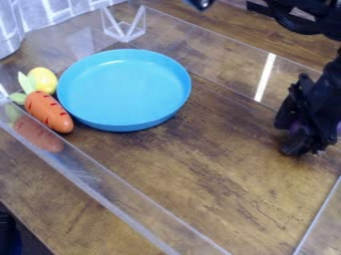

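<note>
My black gripper is low at the right side of the wooden surface, shut on a small dark purple object that is mostly hidden behind its fingers. A light blue round plate lies at the upper left of the surface, apart from the gripper. Left of the plate are an orange carrot with pale green leaves and a yellow lemon-like object just behind it.
Clear plastic walls border the work area, with a white angular bracket at the back. The middle and front of the wooden surface are bare.
</note>
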